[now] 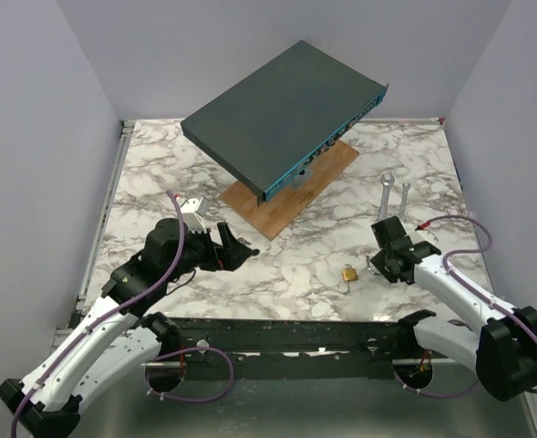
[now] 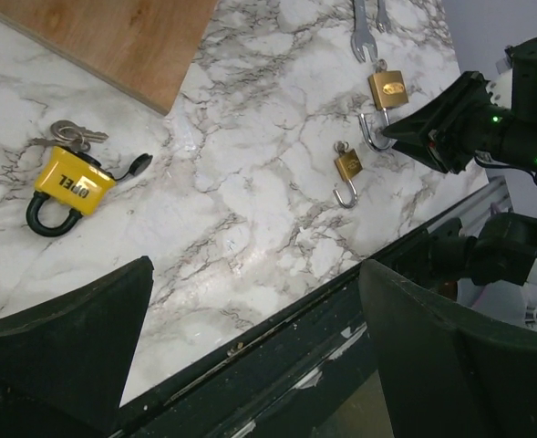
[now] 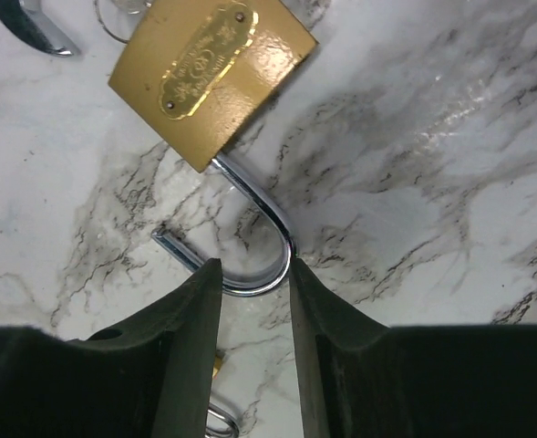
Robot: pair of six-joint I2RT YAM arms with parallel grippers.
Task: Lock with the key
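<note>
A yellow padlock (image 2: 73, 182) with a black shackle lies on the marble top, keys (image 2: 77, 135) at its far end. To the right are a larger brass padlock (image 3: 211, 71) and a smaller one (image 2: 348, 165), both with shackles swung out. In the right wrist view my right gripper is part open, its fingertips on either side of the larger lock's shackle (image 3: 266, 281) bend; whether they touch it I cannot tell. My left gripper hangs open and empty over the marble, nearer the front edge than the yellow padlock.
Two wrenches (image 1: 387, 193) lie behind the brass locks on the right. A wooden board (image 1: 286, 199) at the back carries a large dark rack unit (image 1: 282, 114) that overhangs it. Bare marble lies mid-table.
</note>
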